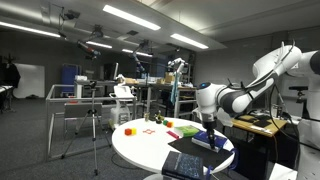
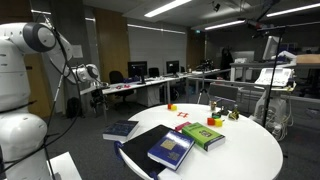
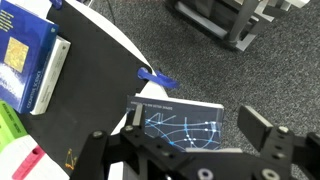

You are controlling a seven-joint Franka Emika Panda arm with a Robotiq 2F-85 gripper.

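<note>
In the wrist view my gripper is open, its two dark fingers wide apart. A dark blue book with pale curved lines [image 3: 182, 120] shows between and beyond them; the gripper housing hides its lower part. No contact shows. In exterior view 2 the dark book [image 2: 120, 130] lies left of the table's black mat, and my gripper [image 2: 98, 104] hangs above and behind it. A thick blue book [image 2: 171, 149] and a green book [image 2: 204, 136] lie on the table.
The round white table [image 2: 250, 150] carries several small coloured items at its far side. A blue clip [image 3: 157, 77] sits at the mat's edge in the wrist view. A dark metal stand [image 3: 230, 20] rises from the carpet nearby.
</note>
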